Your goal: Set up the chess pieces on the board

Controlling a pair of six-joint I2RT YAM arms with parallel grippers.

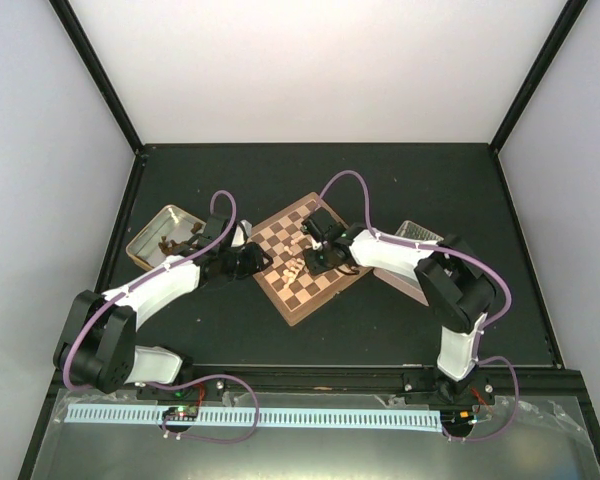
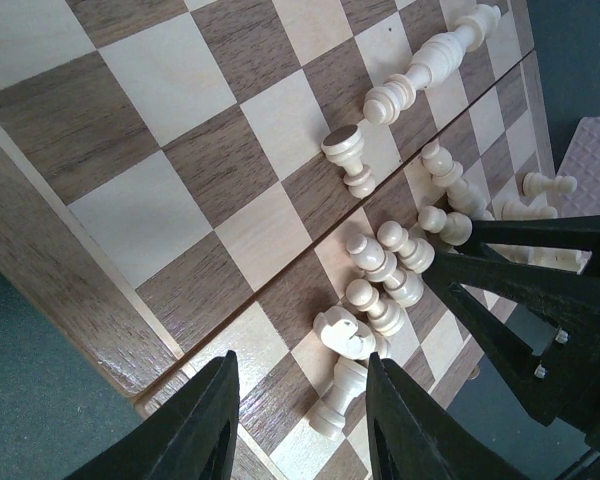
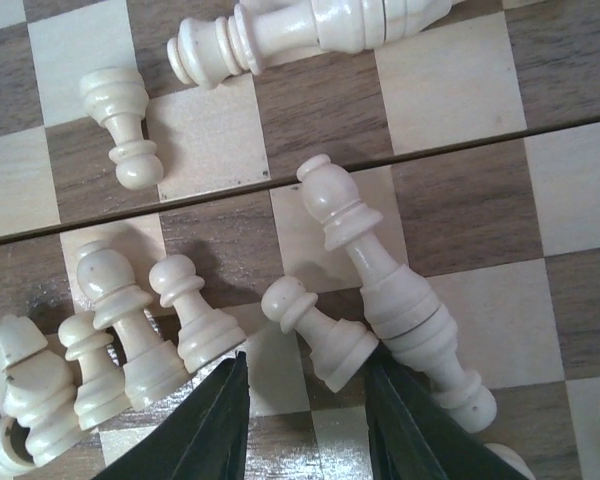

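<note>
The wooden chessboard (image 1: 285,300) holds white pieces lying loose: in the right wrist view a pawn (image 3: 120,125) above the board's seam, a long piece (image 3: 310,25) at the top, a king-or-queen-like piece (image 3: 395,290) and several pieces (image 3: 130,330) below. My right gripper is open, low over these pieces, beside a small pawn (image 3: 320,330). My left gripper stands open above the board's edge, nothing visible between its fingers; the right gripper also shows at the left wrist view's right side.
A tray (image 1: 134,242) with dark pieces sits left of the board; another container (image 1: 425,232) is at the right, partly behind the right arm. Bare dark table surrounds the board, mainly at the back and front.
</note>
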